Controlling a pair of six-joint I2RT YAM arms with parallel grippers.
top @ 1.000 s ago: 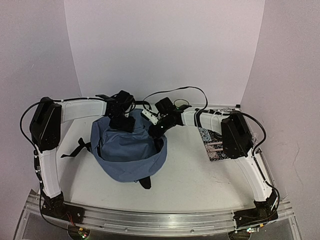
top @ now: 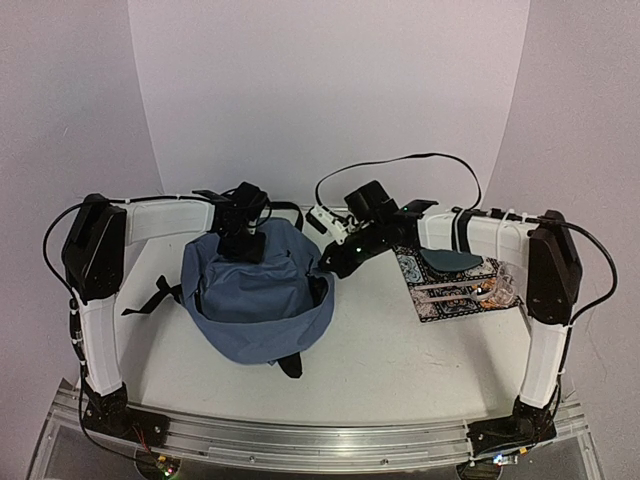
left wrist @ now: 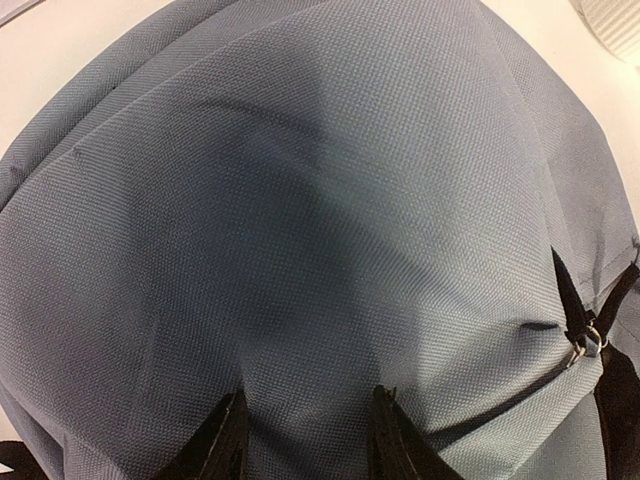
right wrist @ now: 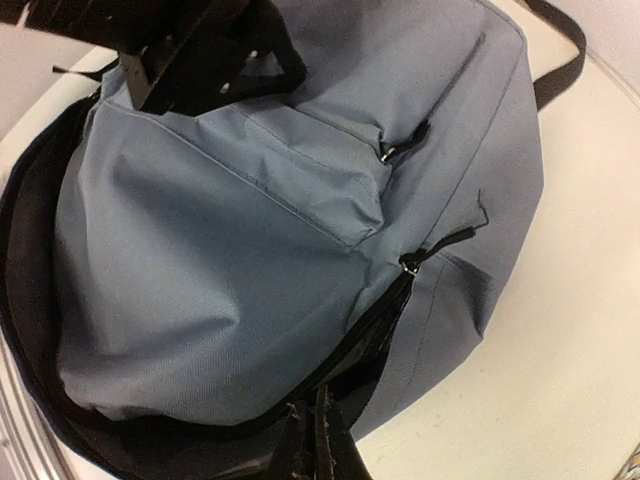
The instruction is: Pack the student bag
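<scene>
The blue-grey student bag [top: 255, 300] lies on the left half of the table, its front hanging loose and a dark zipped opening [right wrist: 375, 345] showing along one side. Over the bag's upper part sits my left gripper [top: 245, 250]; in the left wrist view its fingers [left wrist: 228, 440] stand apart, close against the fabric. My right gripper [top: 338, 268] is at the bag's right edge. Its fingers [right wrist: 322, 435] are together, with nothing visible between them, and appear over the side opening in the right wrist view. What lies inside the bag is hidden.
On the right, a patterned mat [top: 430, 308] carries a dark teal item [top: 450, 260], a pale strip and a clear object [top: 502, 290], partly behind the right arm. Black straps [top: 155, 298] stick out from the bag. Bare table [top: 390, 360] lies between bag and mat.
My right gripper has moved right, from over the bag to its right edge, its arm swinging outward and exposing more of the mat's top. The left arm and the bag look nearly still.
</scene>
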